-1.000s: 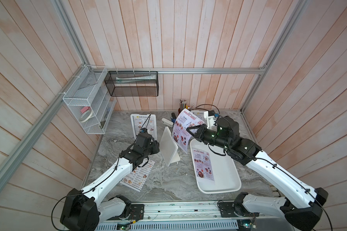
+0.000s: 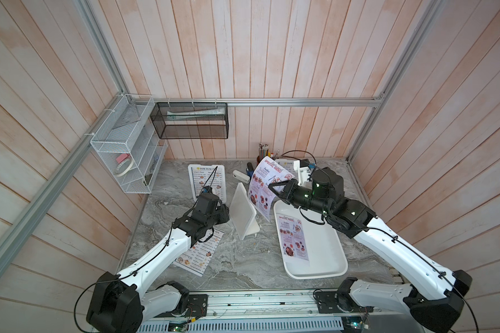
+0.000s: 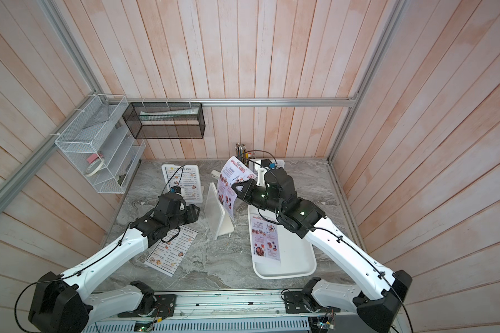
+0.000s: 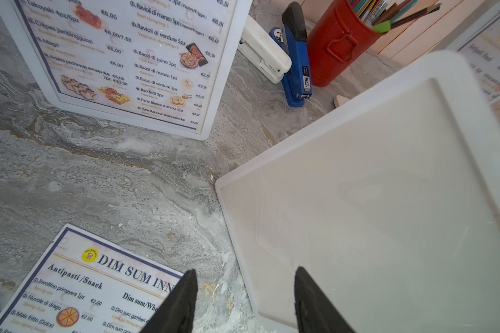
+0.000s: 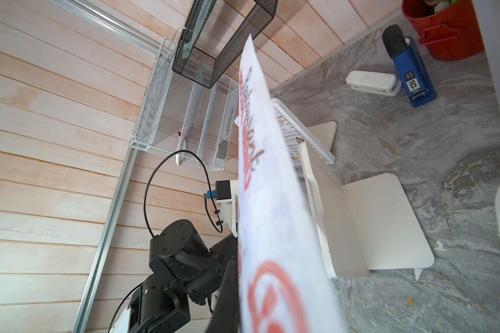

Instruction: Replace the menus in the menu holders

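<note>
A white menu holder point(image 2: 241, 212) with an empty face stands on the counter between my arms. To its left my left gripper is open, the holder's panel just beyond its right finger and nothing between the fingers. My right gripper point(image 2: 272, 186) is shut on a curved pink-printed menu sheet point(image 2: 262, 188), held upright on the holder's right side. Edge-on, that sheet point(image 5: 272, 211) hides most of the gripper in the right wrist view. A second pink menu point(image 2: 292, 238) lies in the white tray point(image 2: 327, 260). A Dim Sum menu point(image 2: 197, 255) lies flat beneath my left arm.
Another holder with a Dim Sum menu point(image 2: 207, 176) stands back left. A white stapler-like item point(image 4: 264, 50), a blue stapler point(image 4: 296, 61) and a red cup point(image 4: 341, 41) of pens sit at the back. The front middle counter is clear.
The held menu sheet looks unmoved. Both arms, the holder and the tray look unmoved.
</note>
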